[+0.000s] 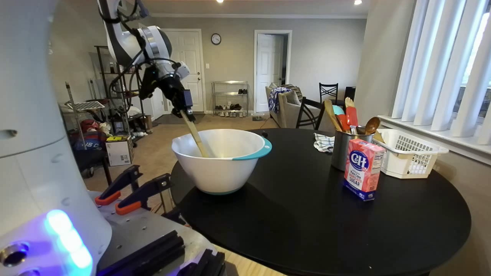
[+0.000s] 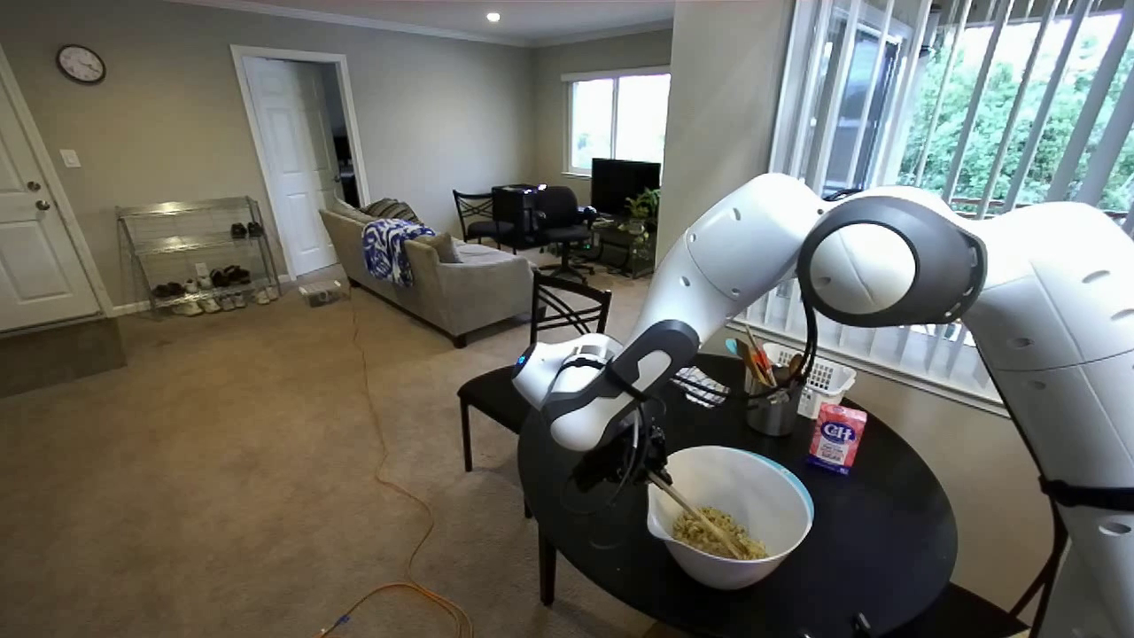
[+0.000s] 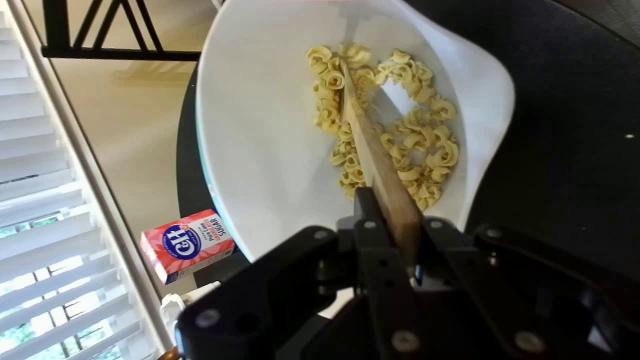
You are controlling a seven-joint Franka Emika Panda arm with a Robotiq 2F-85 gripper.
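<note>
My gripper is shut on the upper end of a wooden utensil (image 3: 379, 156), which slants down into the white mixing bowl (image 1: 216, 172). Curled pale-yellow pasta (image 3: 420, 141) lies on the bowl's floor, and the utensil's lower end rests among the pieces in the wrist view. In exterior view 2 the same pasta (image 2: 733, 537) shows around the utensil's far end. Teal trim colours part of the bowl's rim. From exterior view 1 the bowl's wall hides the pasta and the utensil's tip; the gripper hangs above the bowl's left side.
A pink sugar box (image 1: 362, 169) stands on the black round table (image 1: 294, 230), right of the bowl. Behind it are a metal utensil holder (image 1: 343, 149), a white basket (image 1: 409, 156) and a checked cloth (image 1: 324, 142). Much of the tabletop's front is bare.
</note>
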